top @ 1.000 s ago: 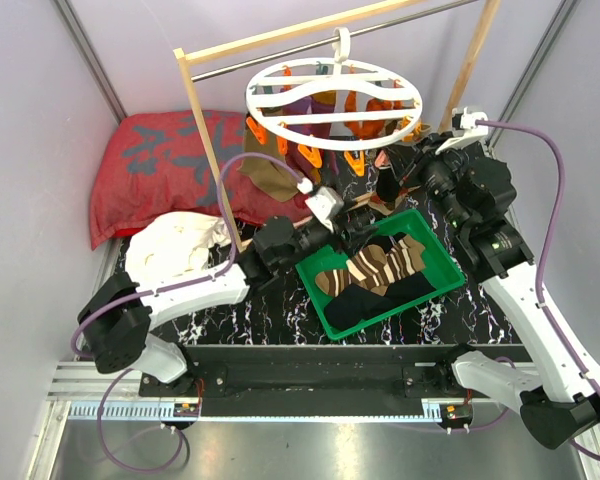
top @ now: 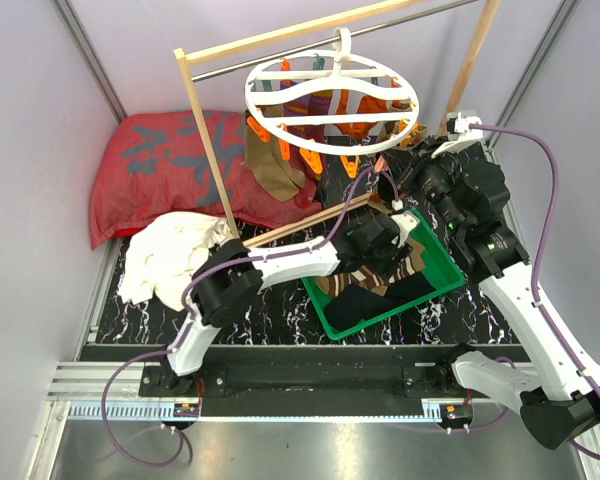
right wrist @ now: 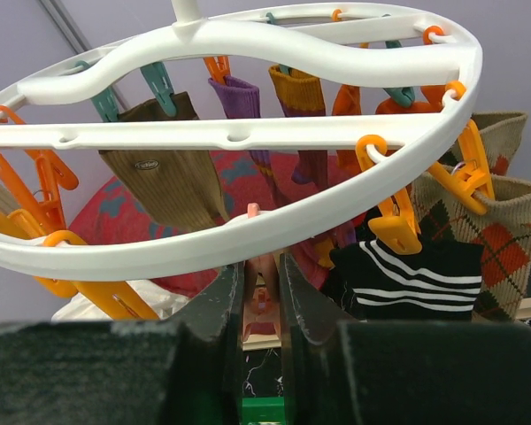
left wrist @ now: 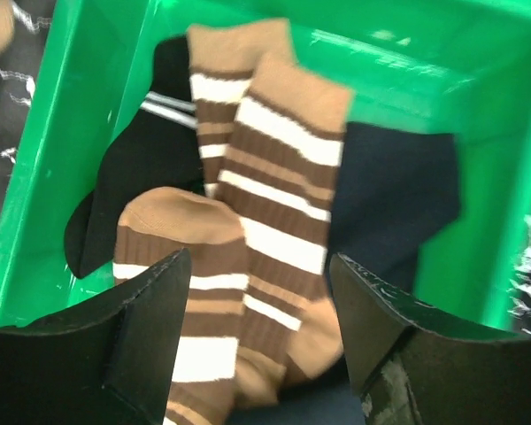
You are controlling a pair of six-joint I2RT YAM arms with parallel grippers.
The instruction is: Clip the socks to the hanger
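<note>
A white oval hanger (top: 330, 150) with orange and teal clips hangs from the rack, socks clipped to it. My right gripper is shut on a pink clip (right wrist: 262, 309) at the hanger's near rim. My left gripper stands part open above the green bin (left wrist: 80, 106), with nothing held. Below it lie brown-and-white striped socks (left wrist: 283, 177) and black socks (left wrist: 389, 186). In the right wrist view a black striped sock (right wrist: 407, 274) and an argyle sock (right wrist: 504, 248) show behind the hanger.
A wooden rack (top: 209, 155) frames the hanger. A red cushion (top: 150, 180) and a white cloth (top: 165, 260) lie at the left. Dark marble floor surrounds the bin.
My left arm has swung right and over the bin, its gripper now above the striped socks. The right arm has shifted slightly at the hanger.
</note>
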